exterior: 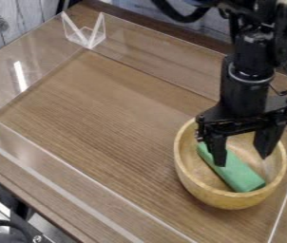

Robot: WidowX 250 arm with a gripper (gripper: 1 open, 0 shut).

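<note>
A wooden bowl (245, 197) sits at the right of the table, holding a green oblong block (234, 172) that lies diagonally inside. The black gripper (241, 140) hangs over the bowl's back half, its fingers spread open to either side above the block, with nothing seen held. Its body partly hides the bowl's back rim and the upper end of the block.
Bare wooden table (95, 123) fills the left and middle. A clear V-shaped holder (86, 32) stands at the back left. Dark cables show at the lower left edge, beyond the table.
</note>
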